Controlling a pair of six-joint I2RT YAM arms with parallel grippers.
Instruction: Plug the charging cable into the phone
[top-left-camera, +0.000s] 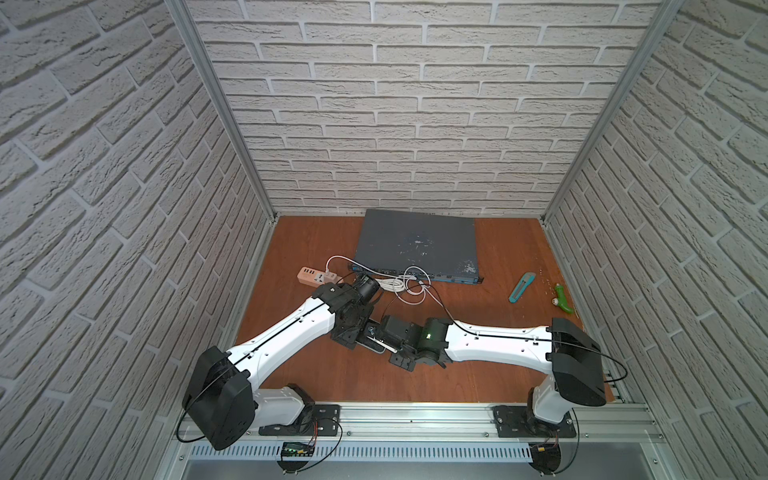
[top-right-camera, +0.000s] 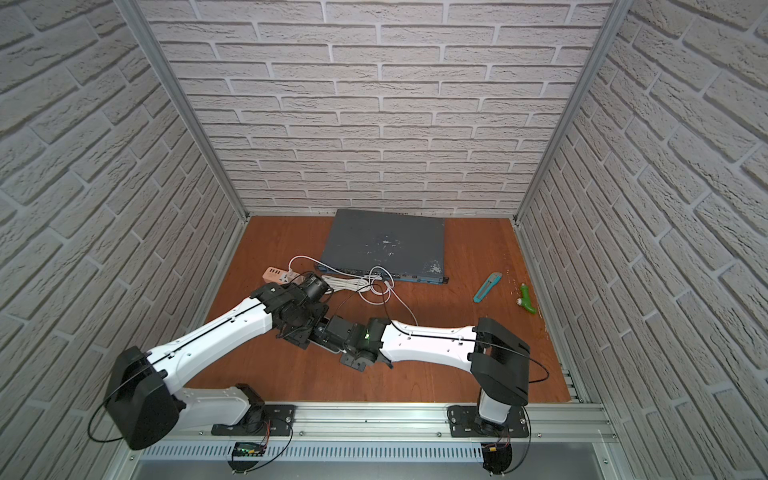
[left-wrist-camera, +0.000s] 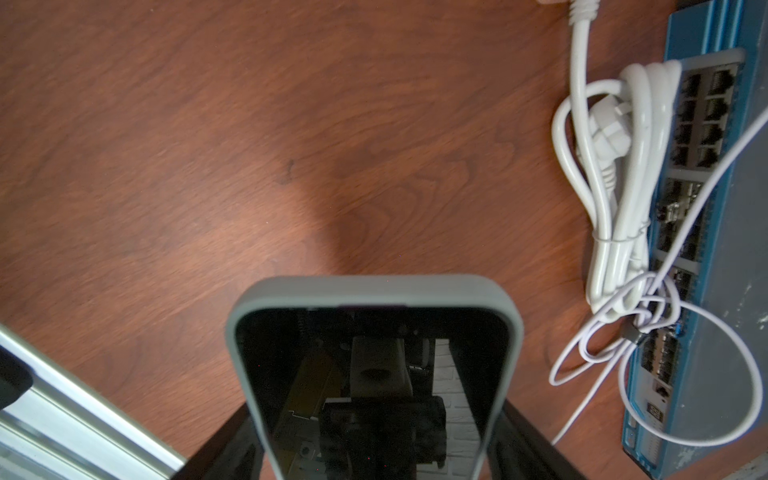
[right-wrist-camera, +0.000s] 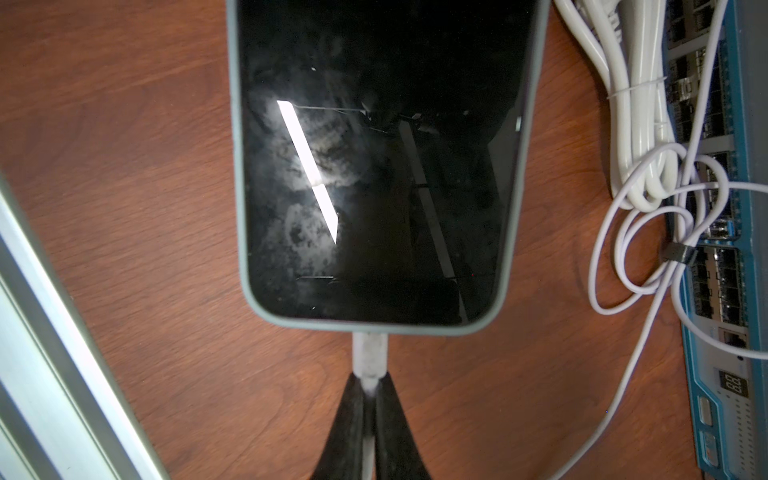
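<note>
A phone (right-wrist-camera: 384, 240) in a pale grey-green case hangs above the table with its dark screen towards the cameras. My left gripper is shut on it, with a dark finger at each side edge. The charging cable's white connector (right-wrist-camera: 369, 354) meets the middle of the phone's bottom edge in the right wrist view. How deep its tip sits is hidden by the phone's case. Just behind that connector, my right gripper is shut on the cable, its narrow black fingers pressed together. Both overhead views mostly hide the phone between the two grippers.
A dark switch box (top-left-camera: 416, 242) lies at the back, with bundled white cables (left-wrist-camera: 632, 192) along its front. An orange power strip (top-left-camera: 317, 277) sits at the left. A teal cutter (top-left-camera: 521, 287) and green object (top-left-camera: 563, 299) lie right. Metal rail (right-wrist-camera: 64, 336) edges the front.
</note>
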